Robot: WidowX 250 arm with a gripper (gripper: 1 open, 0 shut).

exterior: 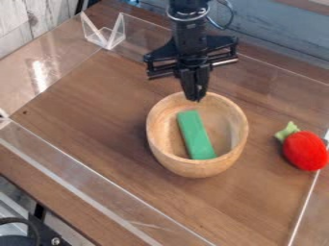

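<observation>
A light wooden bowl [171, 154] stands on the brown table, with a green block [195, 135] lying inside it. My black gripper [195, 94] hangs just above the bowl's back rim, fingertips pointing down and close together, with nothing seen between them. The green block is below and in front of the fingertips, apart from them.
A red plush fruit with a green top [303, 151] lies right of the bowl. A clear plastic holder [103, 31] is at the back left. Clear panels run along the table's edges [90, 191]. The table left of the bowl is free.
</observation>
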